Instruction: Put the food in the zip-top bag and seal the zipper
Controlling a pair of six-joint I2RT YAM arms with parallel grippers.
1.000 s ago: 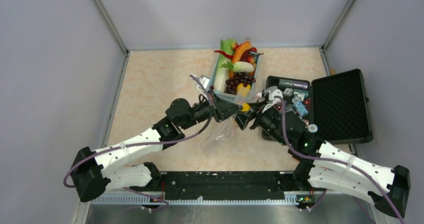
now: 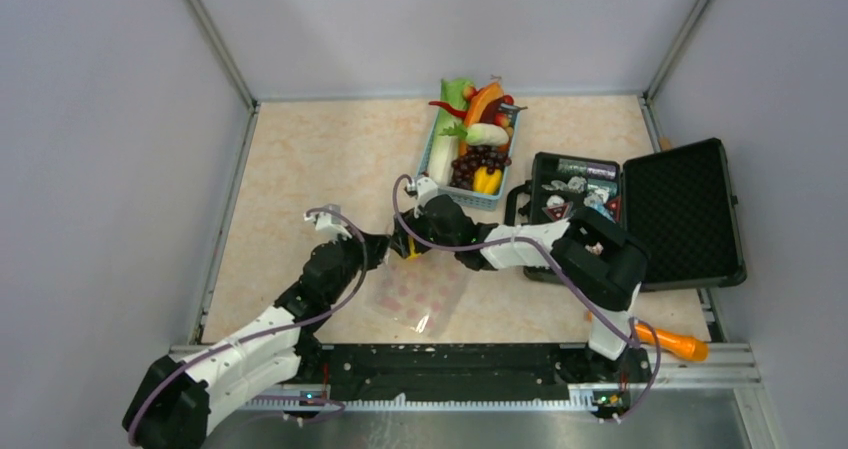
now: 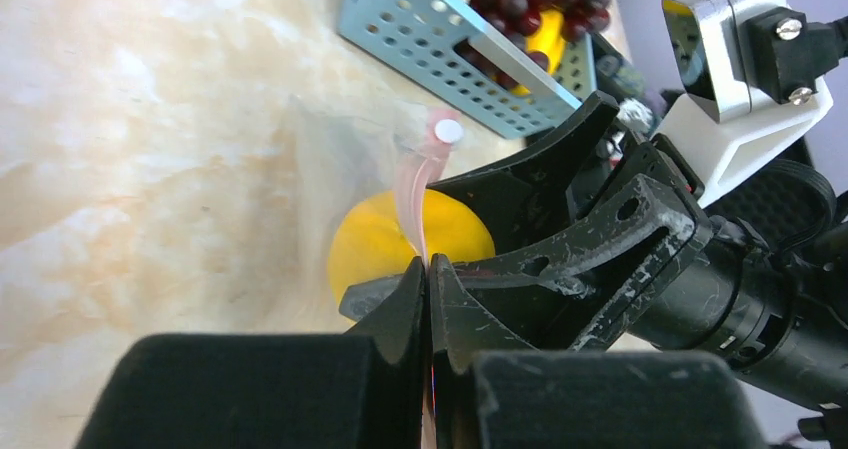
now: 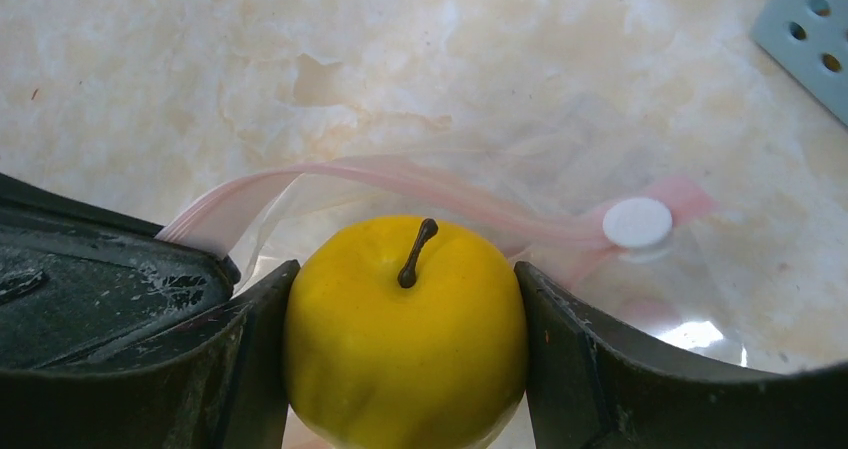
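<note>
My left gripper (image 2: 381, 248) is shut on the edge of the clear zip top bag (image 2: 415, 299), whose pink zipper strip with a white slider (image 4: 637, 221) stands up from between its fingers. Right beside it, my right gripper (image 2: 401, 245) is closed around a yellow apple-like fruit (image 4: 405, 334) with a dark stem, at the bag's mouth. The fruit (image 3: 375, 244) shows behind the strip in the left wrist view; whether it is inside the bag is hard to tell. The bag hangs down over the table toward the front.
A blue basket (image 2: 475, 197) of toy vegetables and fruit stands at the back centre. An open black case (image 2: 680, 214) with small items lies to the right. An orange object (image 2: 672, 341) is at the front right edge. The table's left side (image 2: 290, 159) is clear.
Both grippers, with the bag and fruit, have moved left and toward the front, away from the basket. The right arm has swung from lower right to a more level pose.
</note>
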